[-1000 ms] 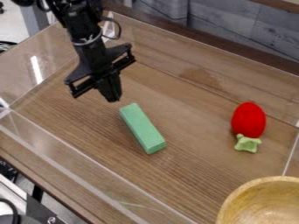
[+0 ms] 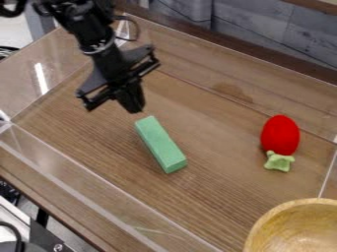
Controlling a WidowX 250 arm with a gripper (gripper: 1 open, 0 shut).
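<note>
My gripper (image 2: 113, 98) hangs over the left part of the wooden table, up and to the left of a green block (image 2: 161, 145). Its dark fingers are shut together, with nothing between them. The green block lies flat, apart from the gripper.
A red oval object (image 2: 279, 134) with a small light-green piece (image 2: 278, 161) below it lies at the right. A yellow bowl (image 2: 293, 231) sits at the bottom right corner. The middle of the table (image 2: 224, 108) is clear except for the green block.
The gripper has shifted a little to the right. The block and other objects look unmoved.
</note>
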